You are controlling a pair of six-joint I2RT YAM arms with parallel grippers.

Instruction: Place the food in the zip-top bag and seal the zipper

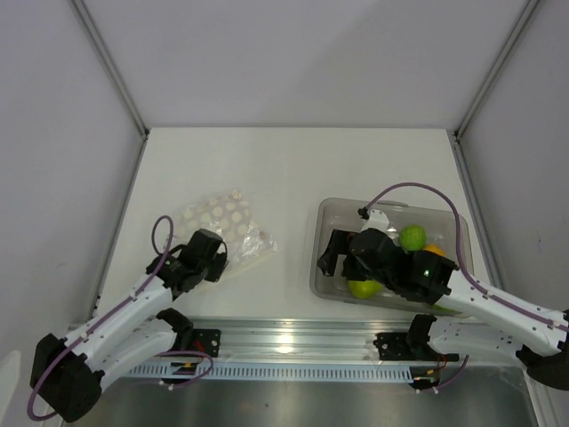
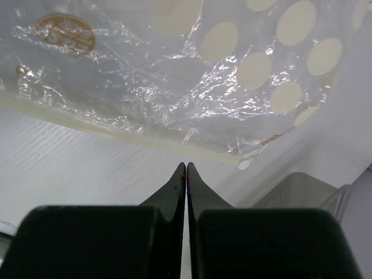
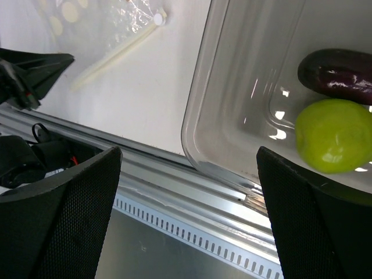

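Observation:
The clear zip-top bag [image 1: 218, 218], printed with pale dots, lies flat at the left of the table. In the left wrist view its zipper edge [image 2: 116, 133] runs beyond the fingertips of my left gripper. Those fingers are shut with nothing between them, and the edge is outside them. My right gripper is open and empty, over the left part of the grey bin [image 1: 331, 213]. The bin holds food: a green pepper-like piece [image 3: 334, 136], a dark eggplant [image 3: 340, 74], a green round fruit [image 1: 412, 237] and an orange one [image 1: 435, 249].
White table [image 1: 284, 178] is bare between bag and bin and behind them. A metal rail [image 1: 284, 336] runs along the front edge. Walls close in the sides and back. My right arm covers part of the bin.

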